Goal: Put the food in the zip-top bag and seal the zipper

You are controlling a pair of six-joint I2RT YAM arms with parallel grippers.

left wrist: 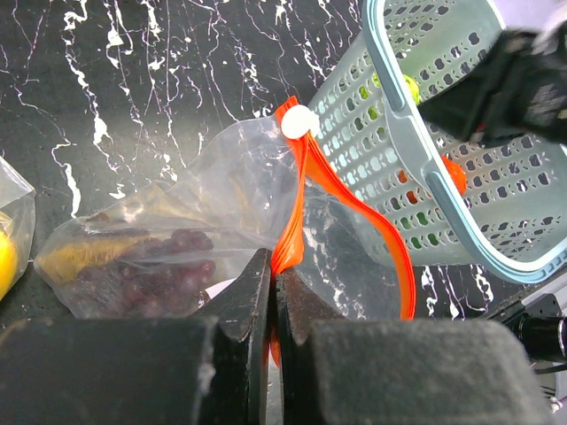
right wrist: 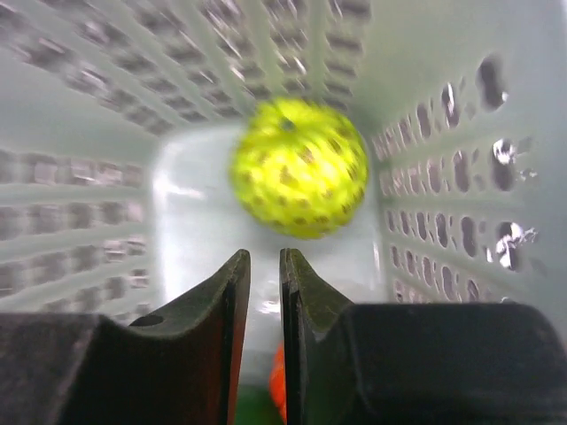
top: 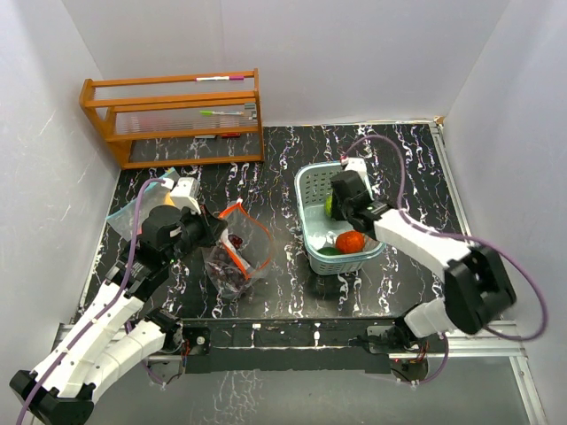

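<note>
My left gripper is shut on the orange-zippered edge of the clear bag (left wrist: 124,266), which holds dark grapes and something yellow. My right gripper is shut over the basket (top: 315,239), in front of a yellow-green food item (right wrist: 299,168); whether anything sits between its fingertips is hard to see, and none shows. The orange item (top: 350,242) and a green item (top: 329,251) lie in the basket's lower part.
A second bag (left wrist: 13,239) with yellow food lies at the left. A wooden rack (top: 173,100) stands at the back. Walls enclose both sides of the dark marbled counter.
</note>
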